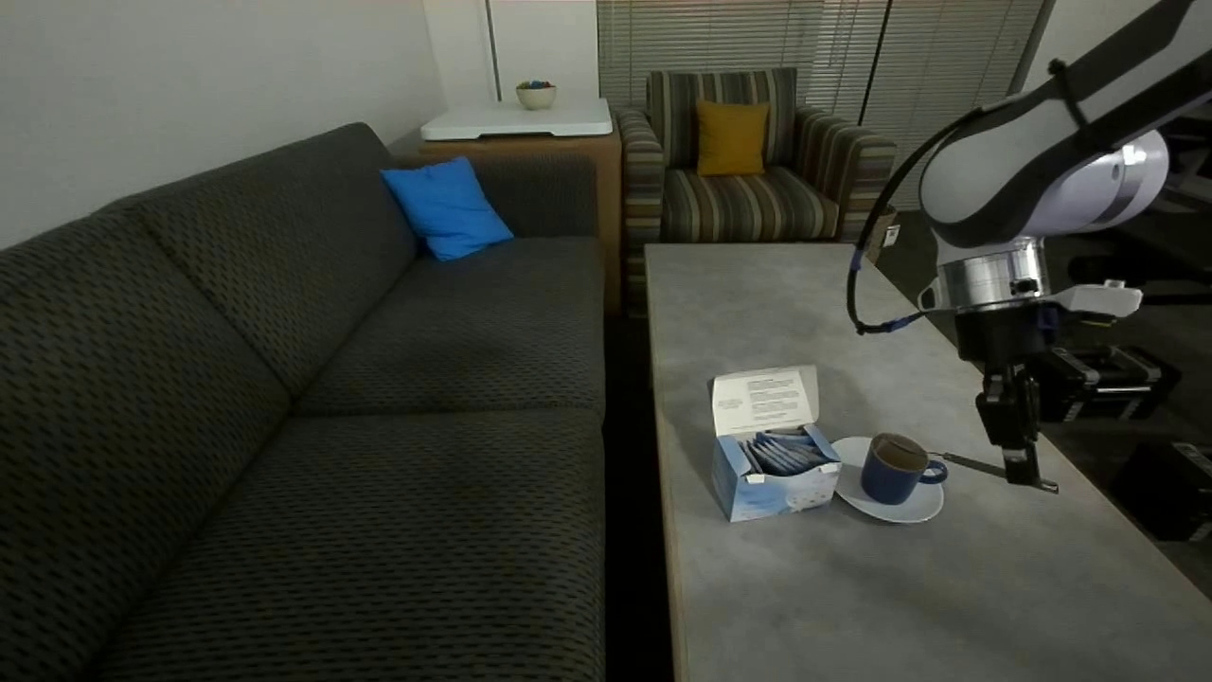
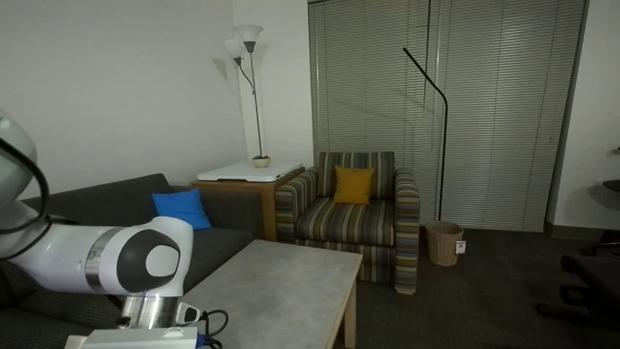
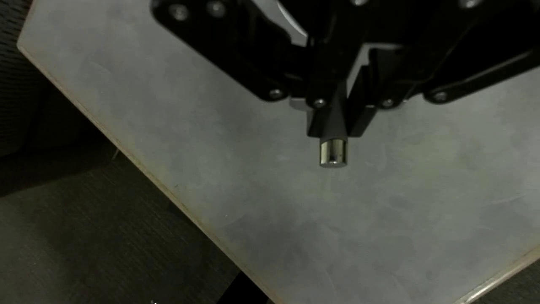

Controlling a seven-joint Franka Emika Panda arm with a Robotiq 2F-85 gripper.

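Note:
My gripper (image 1: 1024, 468) is shut on a slim grey handle (image 1: 974, 464), which slants over the right side of the table. In the wrist view the handle's metal end cap (image 3: 333, 153) sticks out past the fingertips. The other end of this utensil points at the blue cup (image 1: 887, 475); what its tip looks like, and whether it touches the cup, I cannot tell. The cup holds something brown and stands on a white saucer (image 1: 894, 511). Left of the saucer is an opened light-blue box (image 1: 777, 489) with several sachets (image 1: 784, 453) in it.
Bare grey table top (image 1: 773, 307) lies behind the box, with more free room in front. A dark sofa (image 1: 454, 489) runs along the left. A striped armchair (image 2: 347, 224) stands beyond the table's far end.

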